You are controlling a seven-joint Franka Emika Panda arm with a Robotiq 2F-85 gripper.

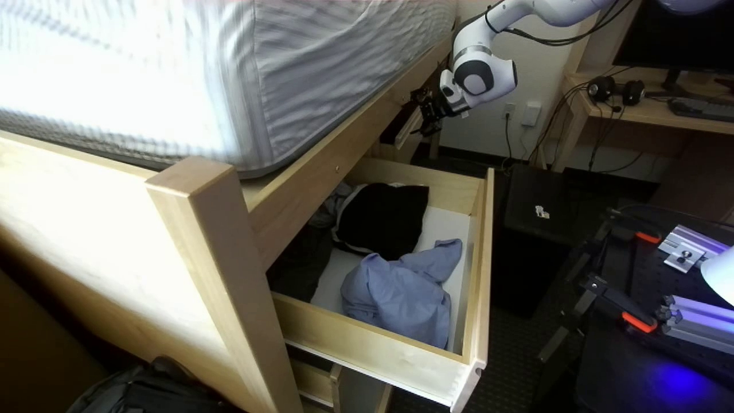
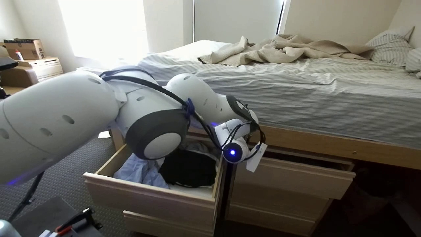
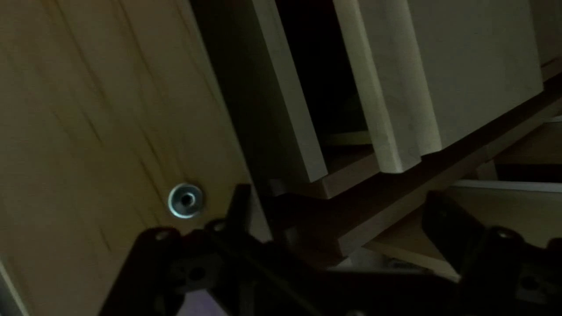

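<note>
My gripper is open, its dark fingers [image 3: 239, 210] far apart with nothing held between them. In the wrist view, a wooden drawer front [image 3: 474, 68] stands slightly out from its cabinet, with a dark gap behind its lip. This drawer [image 2: 290, 175] is the right-hand one in exterior view 2, partly pulled out under the bed. Exterior view 1 shows my gripper [image 1: 426, 113] near that drawer's near end; contact cannot be judged. The other drawer [image 1: 485, 275] is pulled far out and holds blue cloth [image 1: 399, 289] and black cloth [image 1: 385, 220].
The wooden bed rail [image 3: 121, 116], with a metal bolt [image 3: 185, 200], is close on the left in the wrist view. Above it lies the mattress [image 1: 330, 62]. A dark box [image 1: 540, 206] stands on the floor near the open drawer. A desk [image 1: 660, 117] is at the back right.
</note>
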